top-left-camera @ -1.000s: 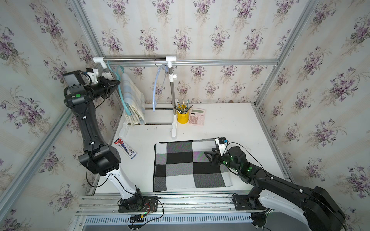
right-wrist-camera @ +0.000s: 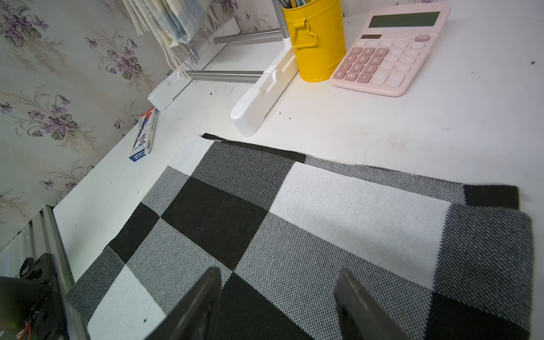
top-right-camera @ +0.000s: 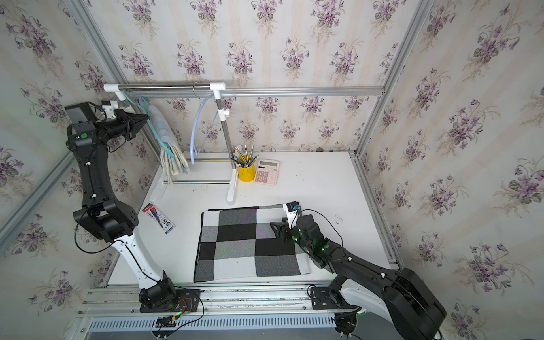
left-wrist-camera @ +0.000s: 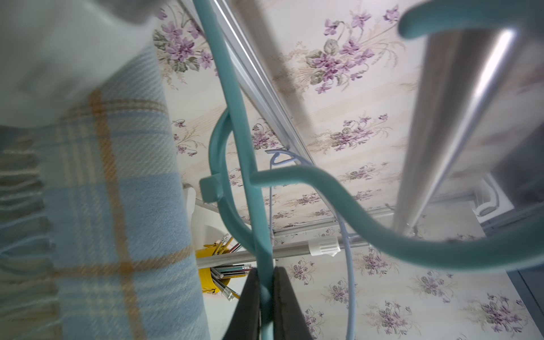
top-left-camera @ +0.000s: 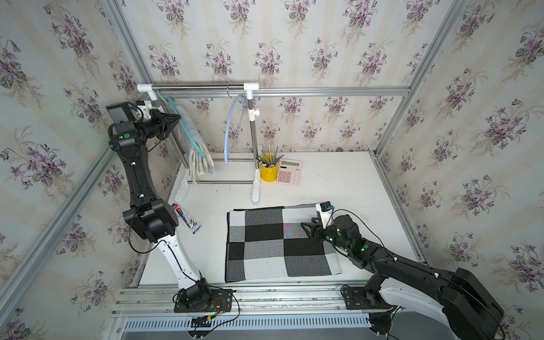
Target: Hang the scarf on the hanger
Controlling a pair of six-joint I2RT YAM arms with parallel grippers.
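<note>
A light blue and cream plaid scarf (top-left-camera: 191, 133) with fringe hangs, folded, on a teal hanger (left-wrist-camera: 243, 136) at the left end of the rack. My left gripper (top-left-camera: 176, 120) is shut on the hanger's teal tube; in the left wrist view the tube runs between its dark fingers. The hanger's hook (left-wrist-camera: 391, 246) curves beside the metal rail (left-wrist-camera: 453, 130), its end reaching the rail's other side; whether it bears on the rail cannot be told. Low over the table, my right gripper stands open and empty.
Farther right on the rail hangs an empty pale blue hanger (top-left-camera: 227, 130). A black-and-white checked cloth (top-left-camera: 263, 249) lies flat in front. Behind it stand a yellow pencil cup (top-left-camera: 268, 171) and pink calculator (top-left-camera: 290, 171). A small package (top-left-camera: 186, 218) lies left.
My left gripper has moved slightly right, still gripping the teal hanger. The scarf and hanger have turned and now look narrower and more slanted. The pale blue hanger stayed where it was. The right arm is still.
</note>
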